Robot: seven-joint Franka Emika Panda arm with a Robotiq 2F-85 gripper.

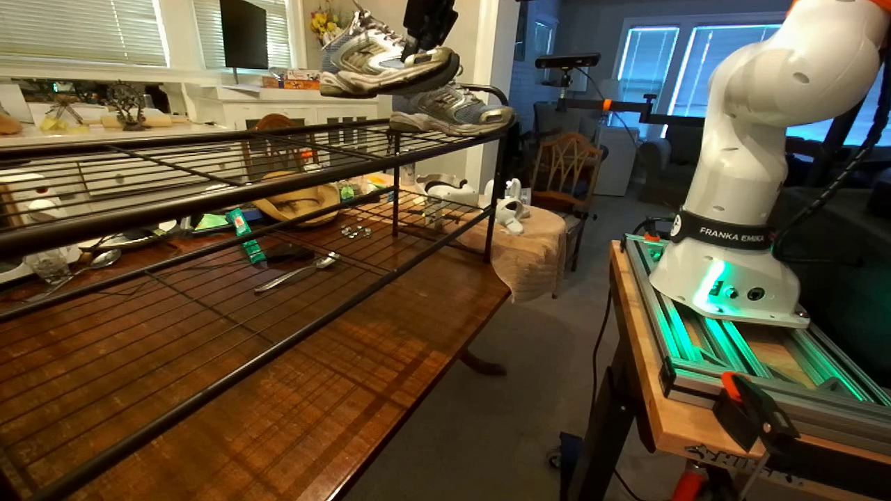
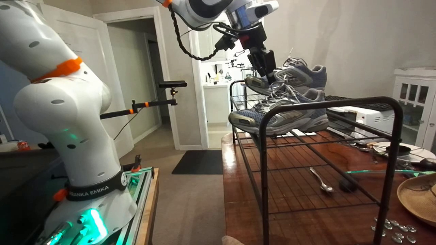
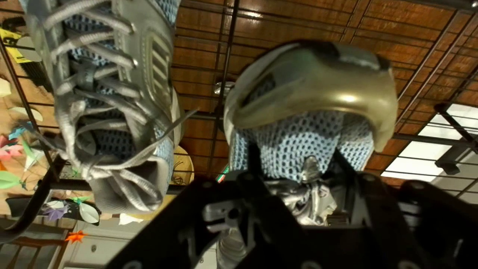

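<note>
My gripper [image 1: 420,37] is shut on the toe end of a grey-blue sneaker [image 1: 372,62], holding it above the top shelf of the black wire rack [image 1: 250,191]. In the wrist view, the toe of the held sneaker [image 3: 309,94] points away from the gripper, with mesh between the fingers; the rest of it is hidden by the fingers. A matching sneaker [image 2: 282,110] rests on the end of the top shelf, beside and below the raised one. Its laces show at the left of the wrist view.
The rack stands on a wooden table [image 1: 401,334]. On the table lie a spoon [image 2: 320,179], a straw hat [image 2: 419,196] and several clear glass pieces. Most of the top shelf is bare. A white appliance [image 2: 370,122] stands behind the rack.
</note>
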